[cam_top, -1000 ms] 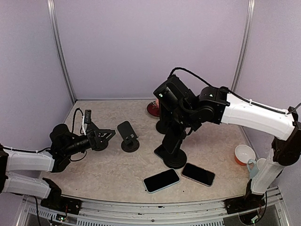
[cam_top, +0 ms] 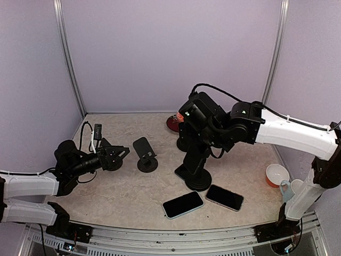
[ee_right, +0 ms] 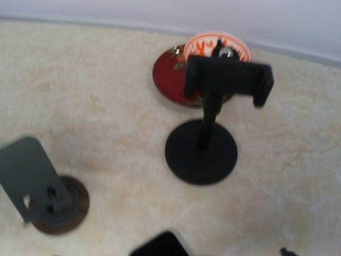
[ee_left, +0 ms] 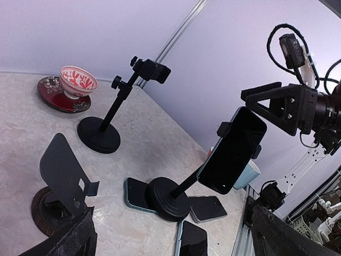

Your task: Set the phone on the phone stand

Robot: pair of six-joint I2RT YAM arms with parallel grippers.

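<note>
A black phone (ee_left: 232, 149) rests upright in the clamp of a stand whose round base (cam_top: 197, 181) is at centre right. My right gripper stands open just above and right of that phone, apart from it; in the top view the right arm hides much of it. My left gripper (cam_top: 114, 154) is open at the left side, nothing between its fingers. Two phones (cam_top: 183, 204) lie flat at the front; a third (ee_left: 138, 193) lies behind the stand's base. An empty clamp stand (ee_right: 229, 74) and a folding stand (ee_right: 26, 170) stand farther back.
A red plate (ee_right: 170, 77) with a patterned bowl (ee_left: 78, 80) is at the back. A white-orange bowl (cam_top: 276, 174) and a cup (cam_top: 287, 192) are at the right edge. The back left of the table is clear.
My right gripper and arm have shifted slightly to the right in the top view. The left arm has shifted slightly to the left, and the things on the table look unchanged.
</note>
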